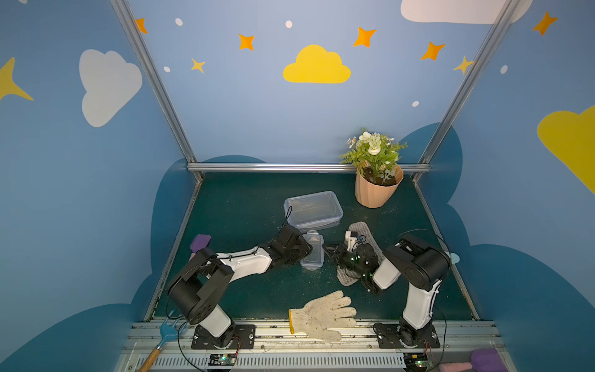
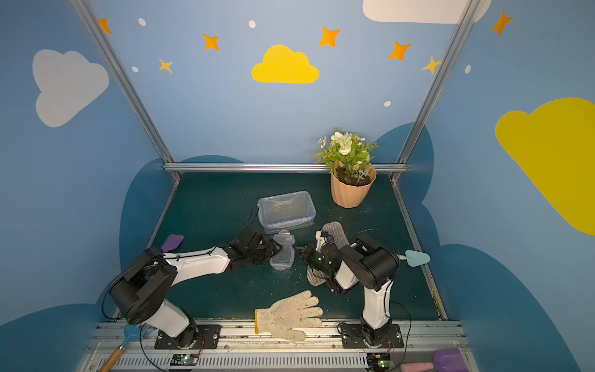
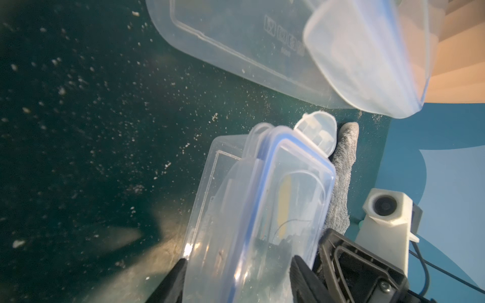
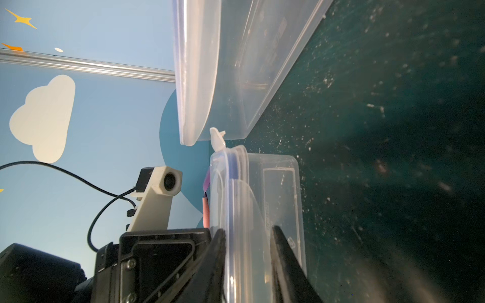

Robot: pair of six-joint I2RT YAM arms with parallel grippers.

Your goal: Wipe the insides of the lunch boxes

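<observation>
A small clear lunch box (image 1: pixel 314 251) lies mid-table with its lid on; its far-end latch (image 3: pixel 317 132) sticks out. Behind it stands the larger clear lunch box (image 1: pixel 315 209). My left gripper (image 1: pixel 309 248) is at the small box's left side, its fingers part open, with the box seen between the fingers; contact cannot be told. From the right, my right gripper (image 1: pixel 328 249) faces the same box, also part open, a small gap showing from above. Under the right forearm lies a grey cloth (image 1: pixel 367 235), partly covered.
A flower pot (image 1: pixel 374 189) stands at the back right. Near the front edge lies a white glove (image 1: pixel 322 315). A purple tool (image 1: pixel 200 242) is at the left and a light-blue spatula (image 2: pixel 416 258) at the right. Bare table shows at the far left.
</observation>
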